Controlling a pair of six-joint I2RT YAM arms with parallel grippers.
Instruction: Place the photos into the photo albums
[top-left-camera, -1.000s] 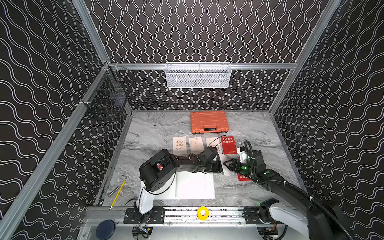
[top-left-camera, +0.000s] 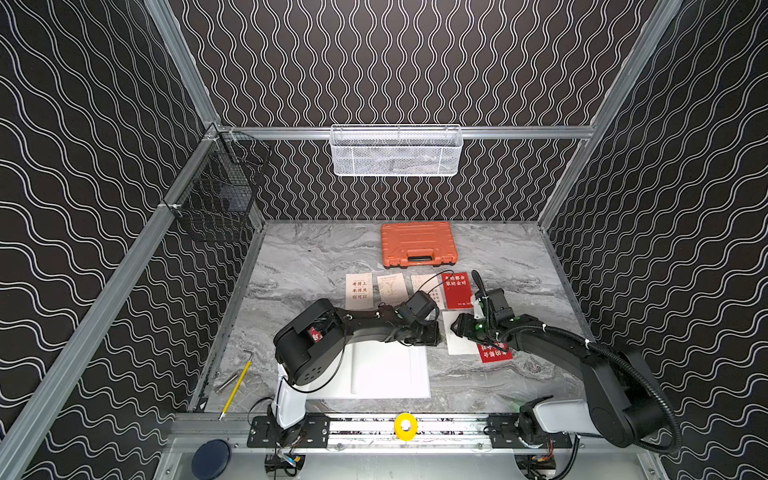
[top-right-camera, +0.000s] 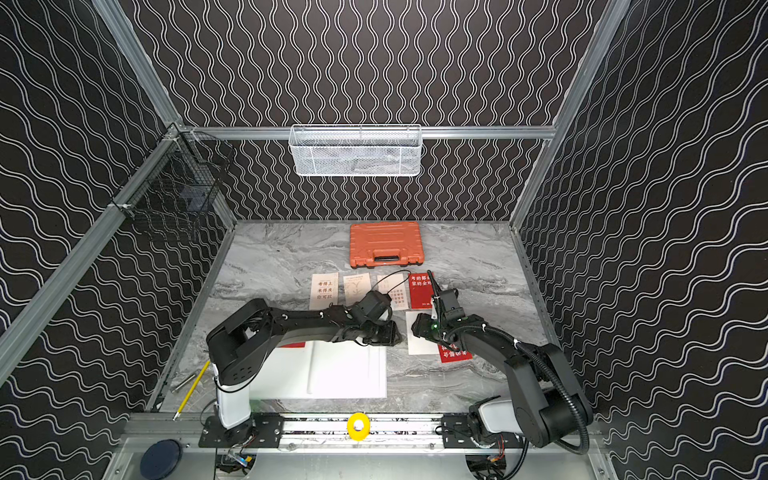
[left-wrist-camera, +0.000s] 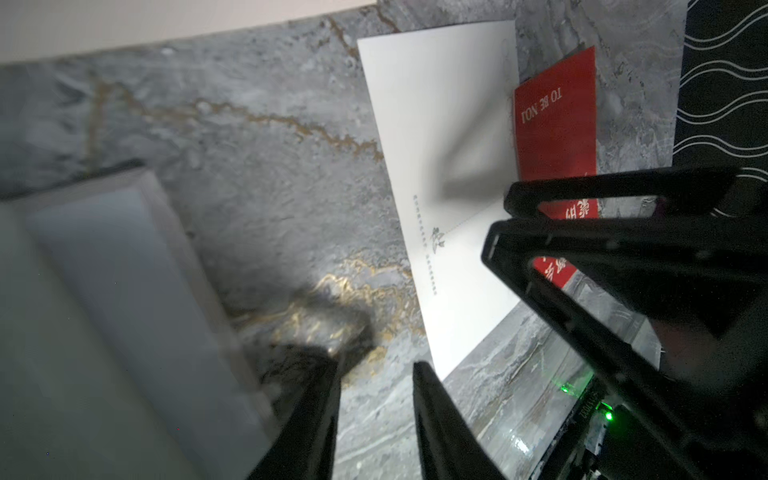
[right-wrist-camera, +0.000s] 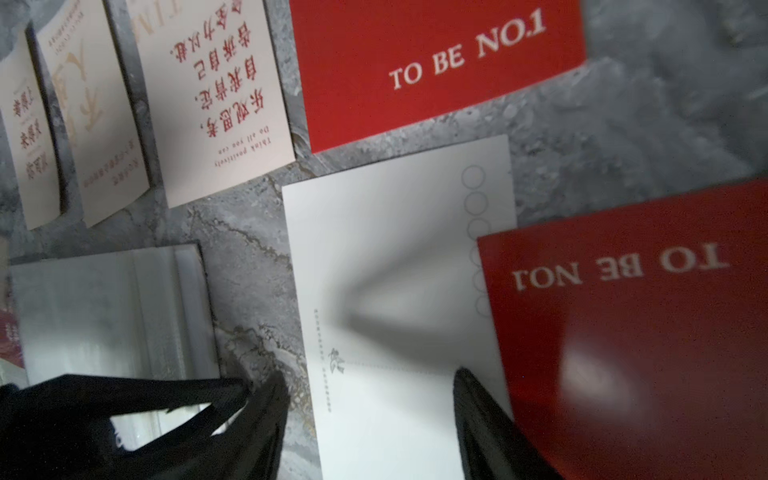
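An open white photo album (top-left-camera: 392, 376) lies at front left, under my left arm. My left gripper hangs part open just right of it, over bare marble, nothing seen between its fingers. My right gripper is part open above a white card (right-wrist-camera: 392, 256), with nothing visibly held. That card lies face down beside a red "TO BE NO.1" card (right-wrist-camera: 624, 336), which overlaps its edge. Another red card (top-left-camera: 457, 288) and several cream cards (top-left-camera: 358, 289) lie in a row behind.
An orange case (top-left-camera: 418, 240) sits at the back. A yellow tool (top-left-camera: 236, 384) lies on the far left, a yellow ring (top-left-camera: 405, 426) on the front rail. The back of the marble top is mostly clear.
My right arm has swung back and left, uncovering more of the lower red card. The white card now lies flatter. My left arm has shifted slightly left.
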